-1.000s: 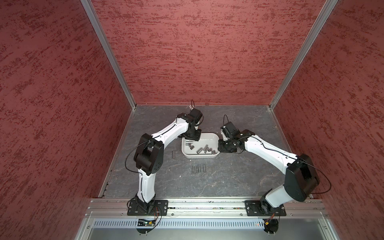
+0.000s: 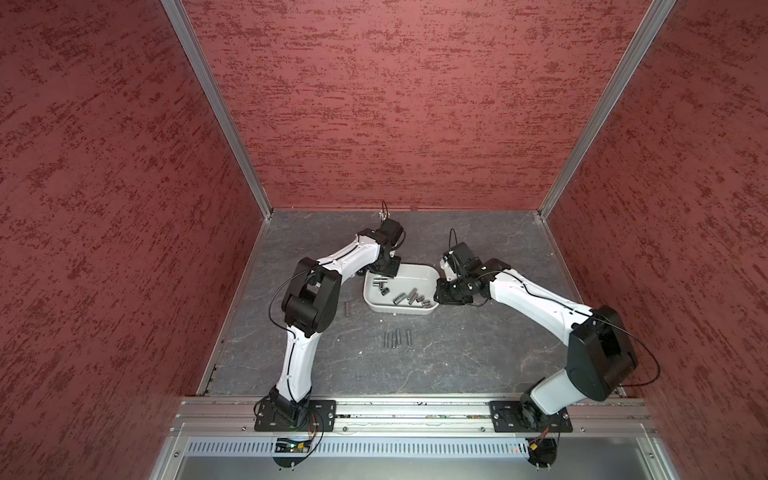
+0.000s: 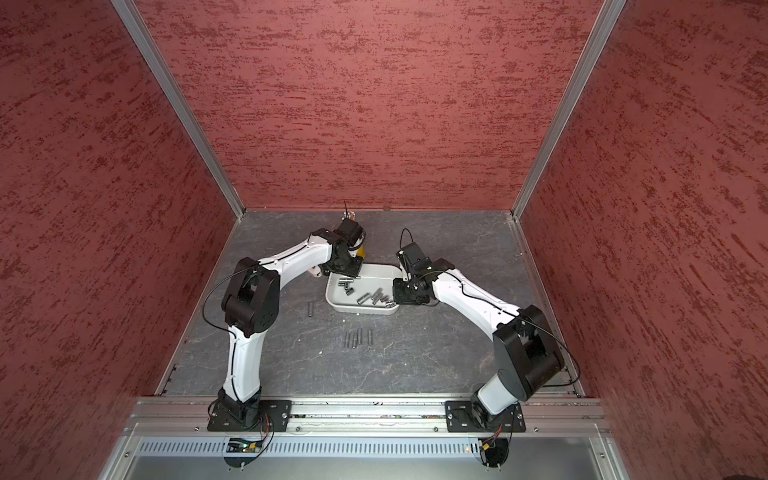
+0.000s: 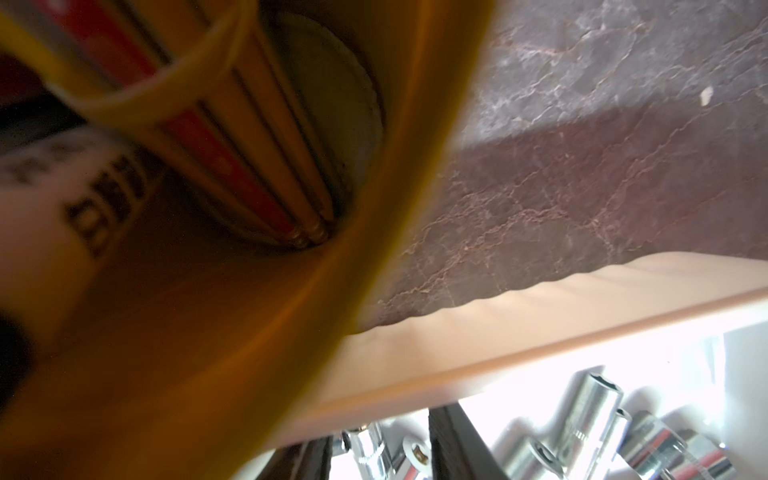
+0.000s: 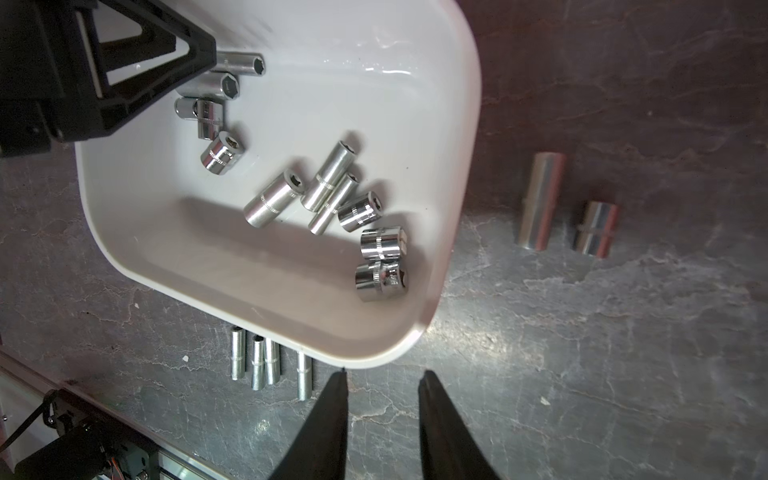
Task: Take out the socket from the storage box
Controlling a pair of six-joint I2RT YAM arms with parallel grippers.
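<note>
The white storage box [image 2: 401, 310] stands mid-table with several shiny metal sockets in it; one socket [image 5: 276, 197] lies near its middle. My left gripper hangs over the box's back left part, fingers part open. Beyond its fingers, sockets [image 4: 368, 452] show below, and I see none clearly gripped. At the box's right end is my right gripper, its fingers part open. Between its fingers only bare table shows, just outside the rim. The left gripper's dark body covers the box's corner in the right wrist view.
Several thin sockets [image 2: 397, 338] lie on the table in front of the box. Two more, a long socket [image 5: 542, 200] and a short socket [image 5: 596, 229], lie beyond another side. A yellow holder [image 4: 416, 144] with pencil-like sticks stands close behind the box, near the left arm.
The left arm's elbow has swung right and toward the back, while its gripper stays near the same corner. The box has slid slightly toward the back. My right arm is almost unmoved.
</note>
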